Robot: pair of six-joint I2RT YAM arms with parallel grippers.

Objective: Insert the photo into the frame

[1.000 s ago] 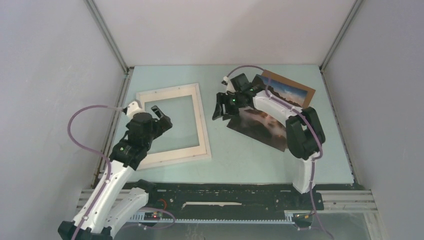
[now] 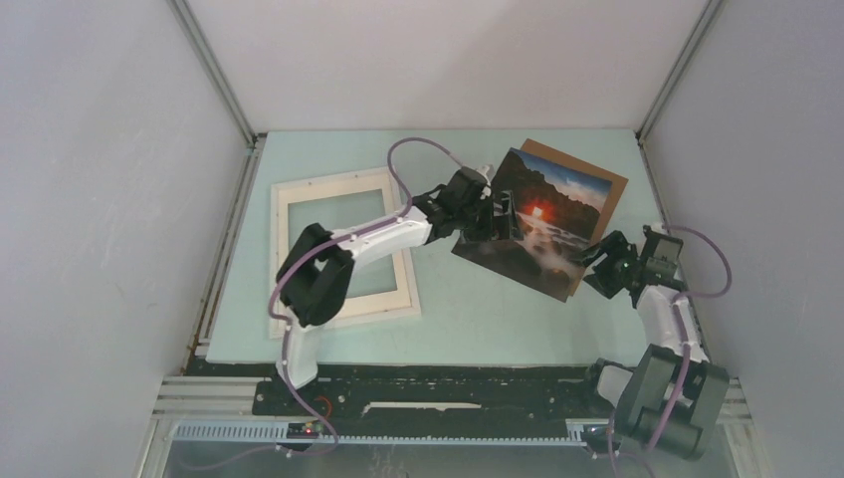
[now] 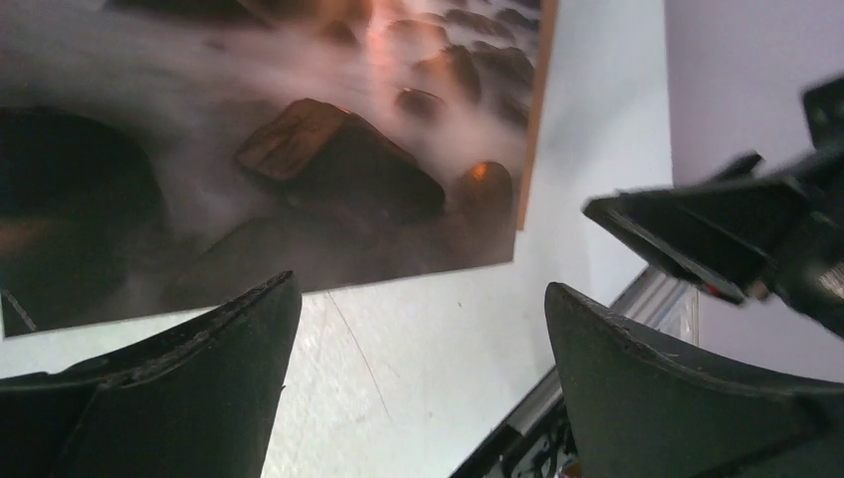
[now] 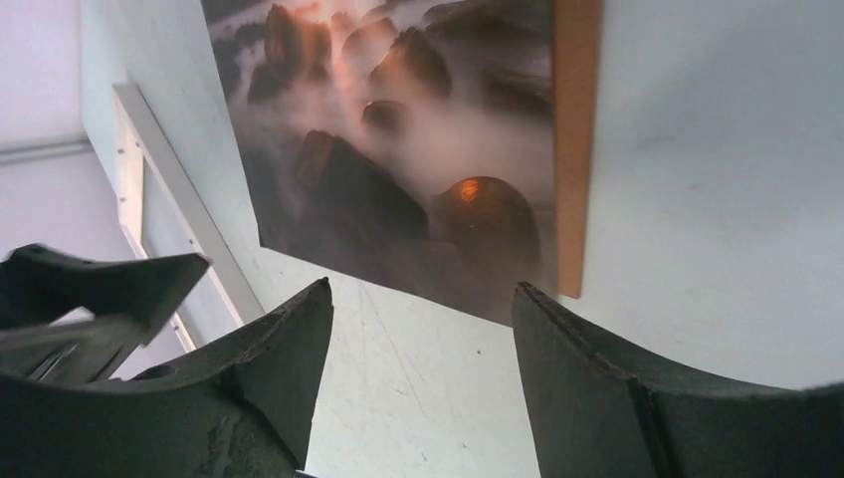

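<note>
The photo (image 2: 542, 244) of a sunset shore lies flat at the right of the table, on a brown board (image 2: 607, 194) that shows along its top and right. The white wooden frame (image 2: 405, 284) lies empty at the left. My left gripper (image 2: 503, 214) is over the photo's left side, open, its fingers above the lower part of the print in the left wrist view. My right gripper (image 2: 597, 257) is at the photo's lower right; in the right wrist view its fingers stand apart with nothing between them, near the photo's edge.
Bare table (image 2: 498, 329) lies between frame and photo and in front of the photo. Walls and metal rails border the table at both sides and the back.
My left gripper has swept right from over the frame to the photo. My right gripper has moved right and down, from near the middle to the photo's right side.
</note>
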